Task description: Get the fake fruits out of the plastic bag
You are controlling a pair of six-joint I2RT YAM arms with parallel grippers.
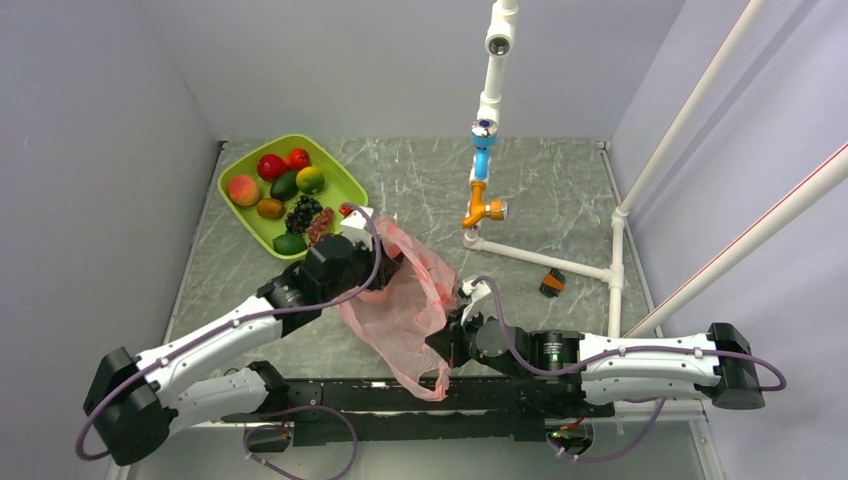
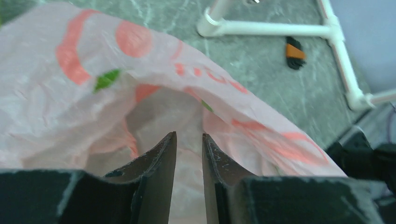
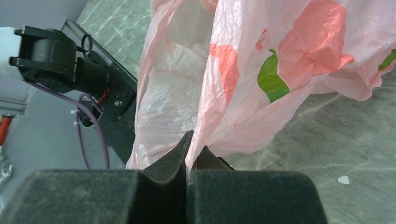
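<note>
A thin pinkish plastic bag point(image 1: 400, 325) with red and green print stands partly open between my arms. My left gripper reaches into its mouth. Its fingers are slightly apart; pale bag film shows in the gap, and whether they pinch anything cannot be told. No fruit shows inside the bag in the left wrist view, though its folds hide part of it. My right gripper is shut on the bag's near edge, which rises from between its fingertips. Fruits, among them a peach point(image 1: 243, 190) and black grapes point(image 1: 303, 214), lie in the green bowl point(image 1: 352, 190).
White pipework with a blue and orange valve point(image 1: 480, 190) stands behind and right of the bag. A small black-and-orange bundle point(image 1: 552, 283) lies near the pipes. Bare grey table point(image 1: 420, 170) is clear behind the bag.
</note>
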